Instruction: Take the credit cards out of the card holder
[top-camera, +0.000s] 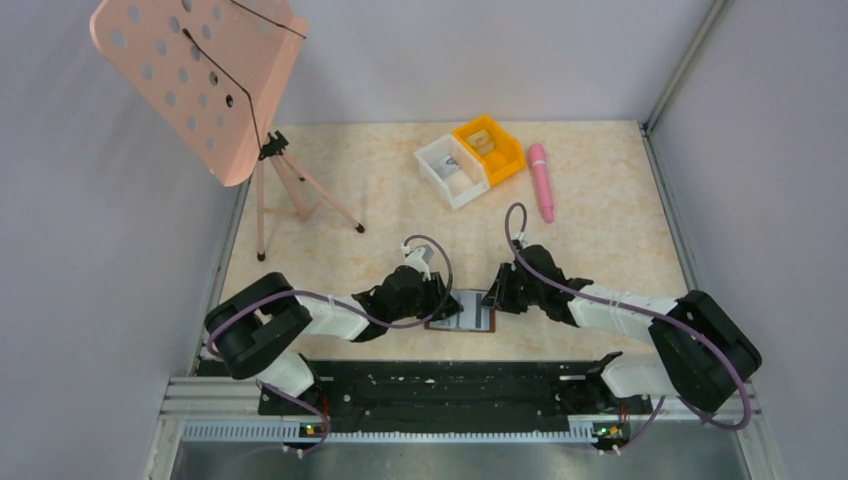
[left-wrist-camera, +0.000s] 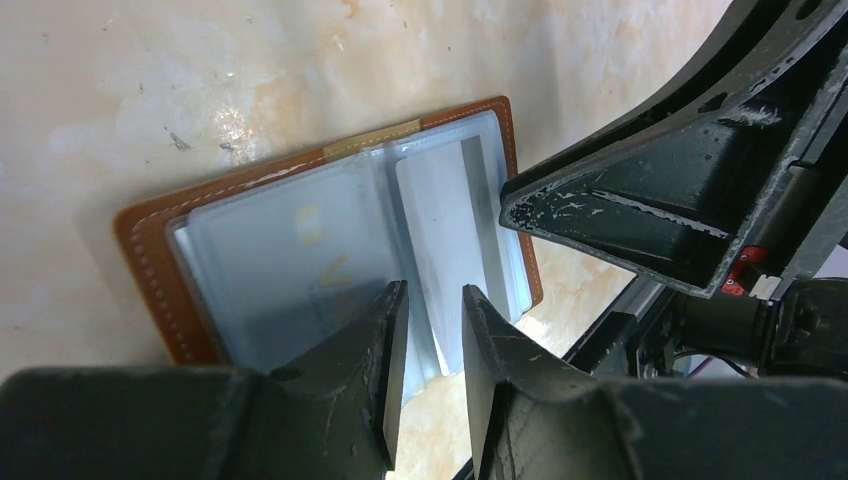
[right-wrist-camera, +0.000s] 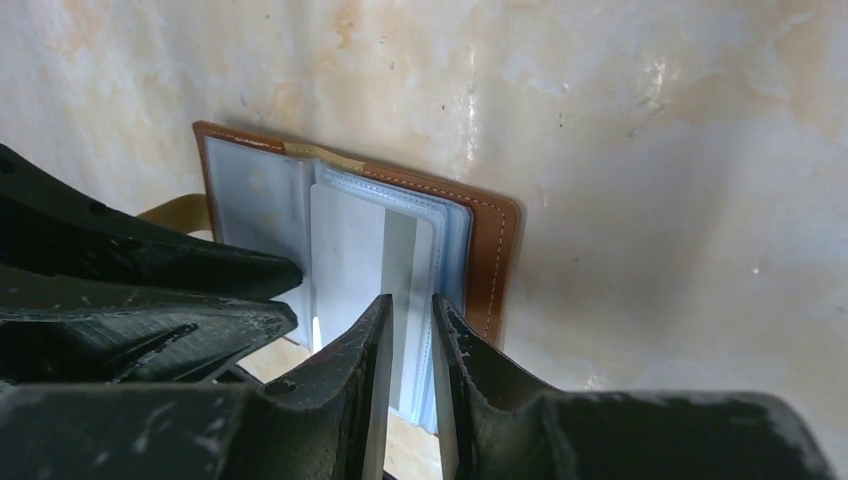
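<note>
The brown-edged card holder (top-camera: 462, 331) lies spread on the table near its front edge, with clear plastic sleeves facing up. A pale card (left-wrist-camera: 440, 220) with a grey stripe (right-wrist-camera: 398, 262) shows in the right-hand sleeve. Under the left-hand sleeve (left-wrist-camera: 300, 250), faint yellowish marks show. Over the holder, my left gripper is partly open, with no card visible between its fingers. From the other side, my right gripper is also slightly open above the right-hand sleeve, its gap empty as far as shows. Whether either touches the plastic cannot be told.
Behind the arms stand a white bin (top-camera: 440, 178) and a yellow bin (top-camera: 508, 150), each with something inside. A pink cylindrical object (top-camera: 541, 183) lies to their right. A tripod (top-camera: 280, 180) stands at the back left. The grippers are close together over the holder.
</note>
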